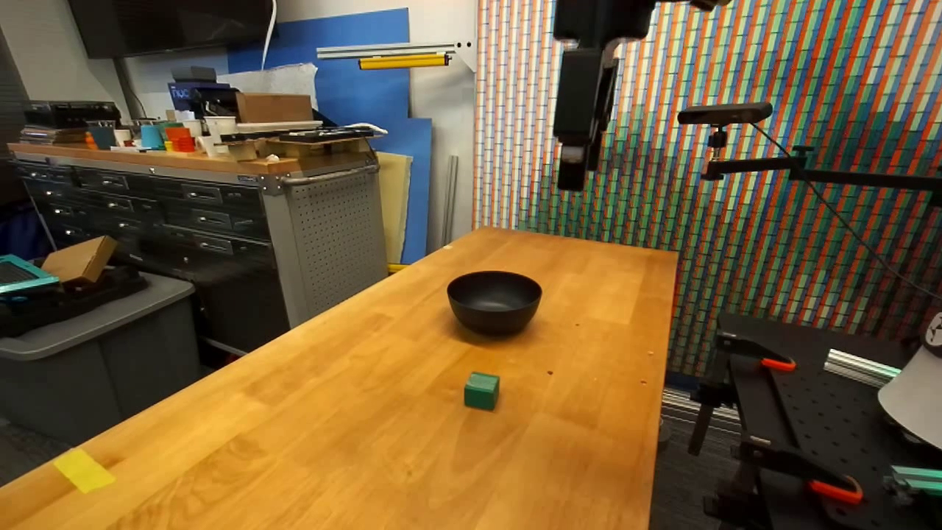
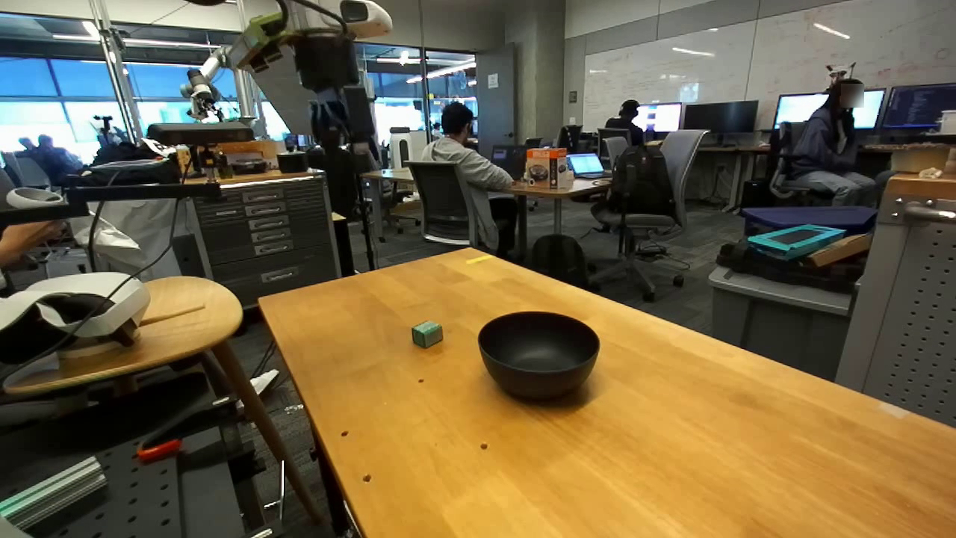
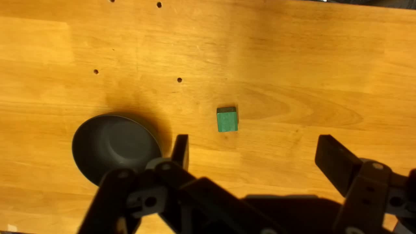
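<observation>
A small green block [image 1: 481, 390] lies on the wooden table, apart from a round black bowl [image 1: 494, 303]. In exterior view 2 the block [image 2: 427, 335] is left of the bowl [image 2: 538, 354], whose inside looks empty. My gripper is open, its two fingers wide apart and nothing between them. From the wrist, the green block [image 3: 227, 120] shows below, just beyond the gap between the fingertips, and the bowl [image 3: 117, 146] is partly covered by the left finger. High above the table hangs the gripper [image 1: 578, 177] in exterior view 1.
The table [image 1: 353, 415] is otherwise bare except for a strip of yellow tape [image 1: 84, 470] at its near left. A camera on a black arm [image 1: 724, 113] stands off the table's right side, above a black cart [image 1: 795, 415] with clamps.
</observation>
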